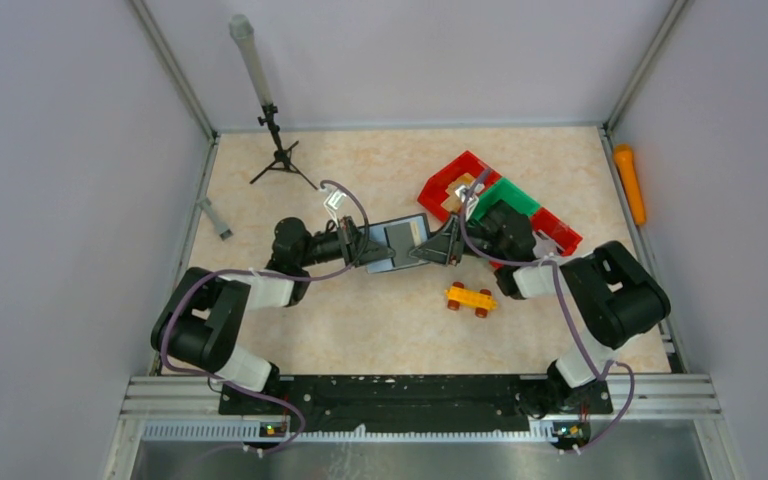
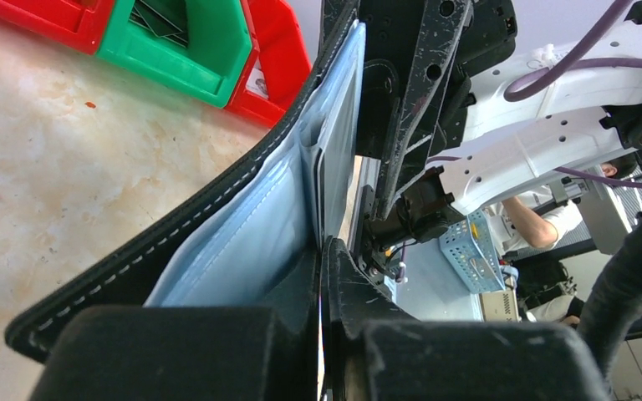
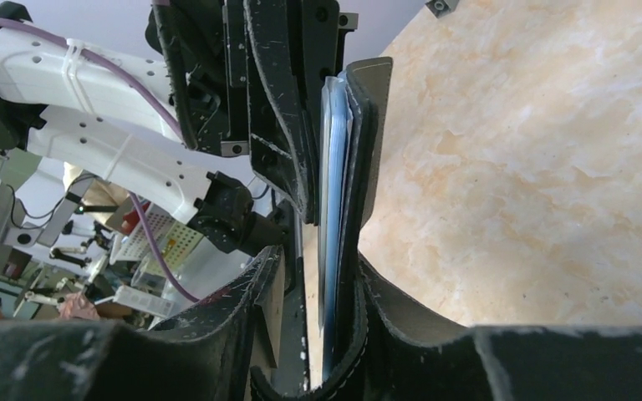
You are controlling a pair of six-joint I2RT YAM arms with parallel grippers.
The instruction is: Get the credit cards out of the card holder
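The card holder [image 1: 398, 243], an open black cover with pale blue inside and grey pocket, is held up between both arms. In the left wrist view it fills the middle [image 2: 234, 225], its slot edges upright. My left gripper is shut at the holder's inner edge; whether it pinches a thin layer is hard to tell. My right gripper [image 1: 422, 246] is on the holder's other end; in the right wrist view the holder's edge [image 3: 333, 167] runs down between its fingers. How tightly they close is unclear. Individual cards cannot be told apart.
Red and green bins [image 1: 505, 196] lie behind my right arm. A yellow toy car [image 1: 470, 298] sits in front of the holder. A tripod [image 1: 280, 155] stands at back left, a grey object [image 1: 215, 220] at the left edge. The front middle table is mostly clear.
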